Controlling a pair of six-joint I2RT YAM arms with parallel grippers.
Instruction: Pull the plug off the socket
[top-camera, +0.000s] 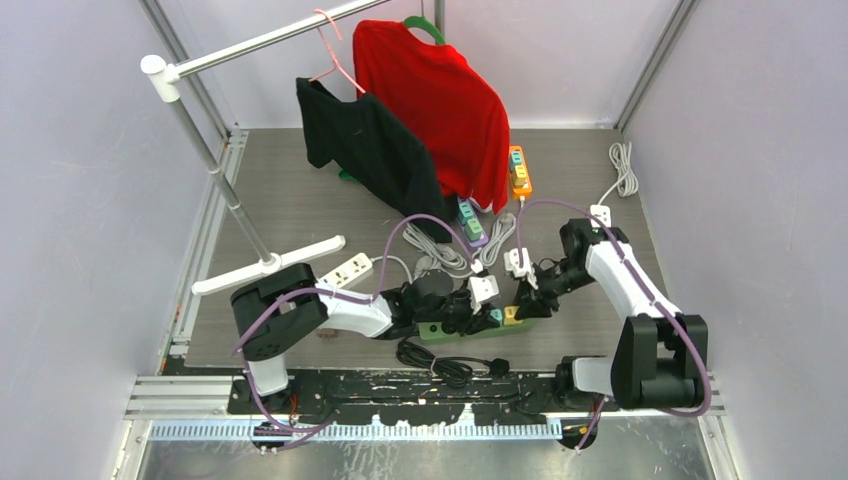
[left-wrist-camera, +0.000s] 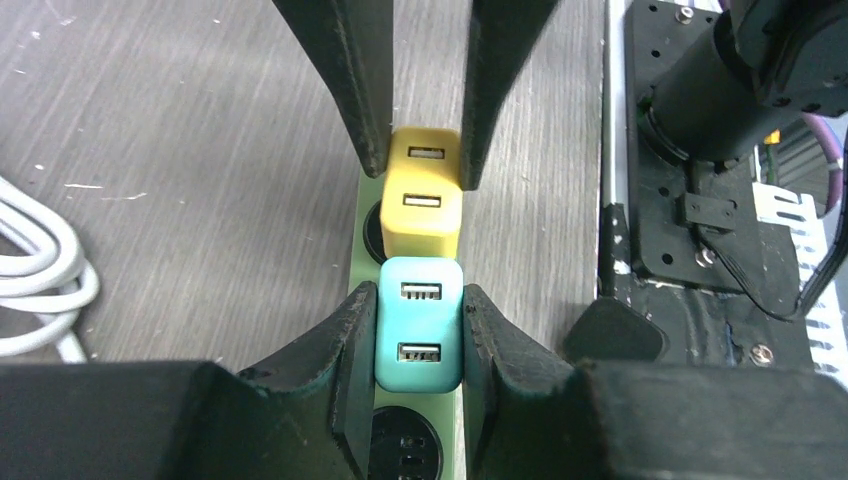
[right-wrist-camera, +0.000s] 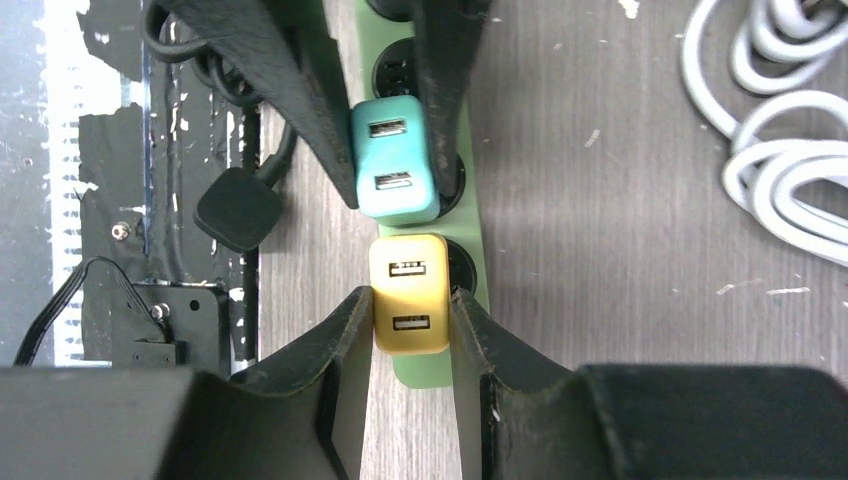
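Note:
A teal plug (left-wrist-camera: 419, 325) with two USB ports sits between the fingers of my left gripper, which is shut on it. Just beyond it, a yellow plug (right-wrist-camera: 410, 296) is held in my right gripper, shut on its sides. Both plugs are over the green power strip (right-wrist-camera: 422, 373), side by side along its length. In the right wrist view the yellow plug lies off to one side of a dark round socket (right-wrist-camera: 461, 268), part of which shows beside it. Whether its prongs are in a socket is hidden.
A black coiled cable (top-camera: 450, 372) lies in front of the strip. White cable coils (top-camera: 440, 250), a purple strip (top-camera: 472, 224) and an orange strip (top-camera: 519, 172) are behind. White strips stand at left (top-camera: 347, 271) and right (top-camera: 600, 214). Clothes hang at the back.

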